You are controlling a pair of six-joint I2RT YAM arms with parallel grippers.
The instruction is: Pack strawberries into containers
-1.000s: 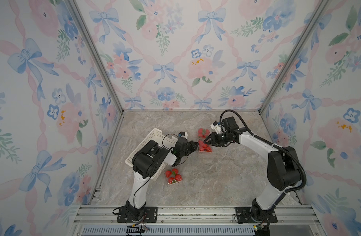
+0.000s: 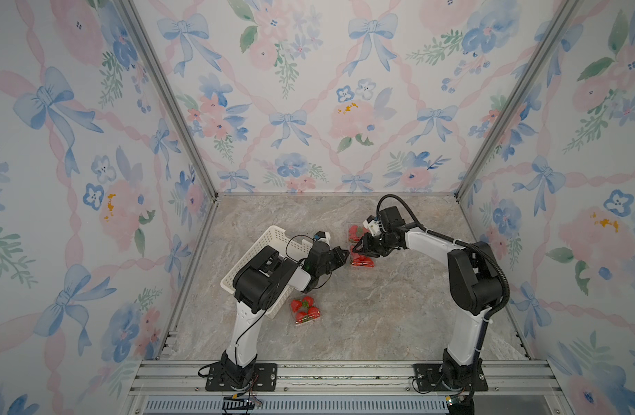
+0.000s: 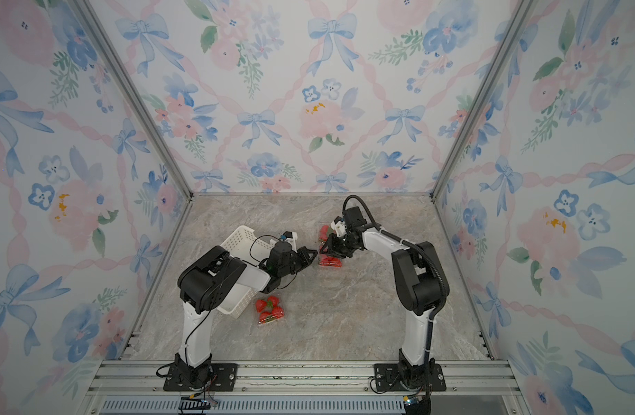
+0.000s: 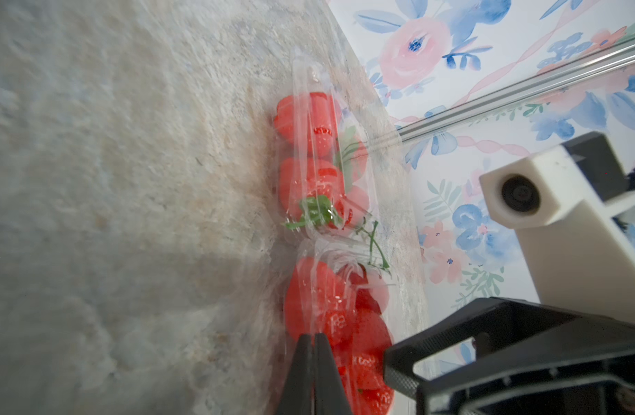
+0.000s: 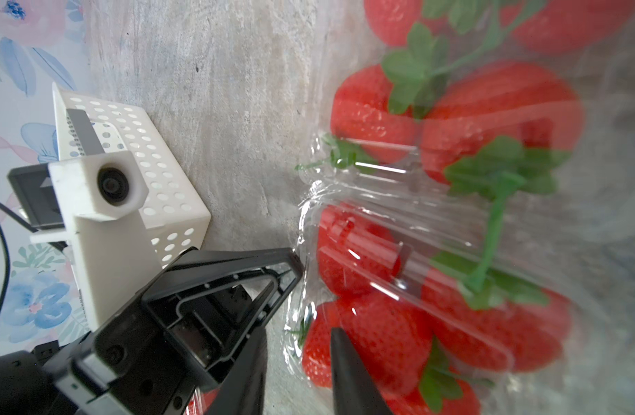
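Two clear packs of red strawberries lie end to end in mid-table: the far pack [image 2: 356, 232] and the near pack [image 2: 362, 262]. A third pack [image 2: 305, 310] sits further forward, by the white basket [image 2: 229, 282]. My left gripper is shut, nothing showing between its fingers, pointing at the near pack from its left side. Across that pack, my right gripper has its fingers apart, above or just at the pack's edge; contact cannot be told. The right arm partly covers both mid-table packs in the top views.
The left arm [image 2: 265, 276] reaches over the basket and hides much of its inside. Open tabletop [image 2: 393, 311] stretches in front of the two packs and to the right. The two grippers face each other closely across the near pack.
My right gripper has moved left and slightly forward, closer over the two packs, its arm swinging inward. The left arm and the packs stay where they were.
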